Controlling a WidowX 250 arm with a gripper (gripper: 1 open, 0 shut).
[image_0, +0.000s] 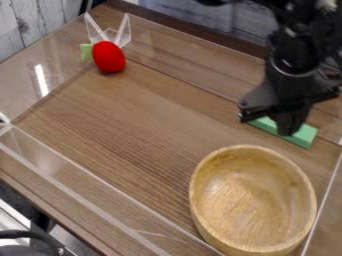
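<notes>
The black gripper (277, 112) hangs at the right over a green block (301, 134), which lies on the wooden table behind a large tan bowl (251, 232). The gripper is shut; whether it touches the block is hard to tell, and part of the block is hidden behind it.
At the back left sit a red rounded object (108, 59) and, beside it, a white and green item (100, 42). The middle and front left of the wooden table (120, 140) are clear. The bowl fills the front right.
</notes>
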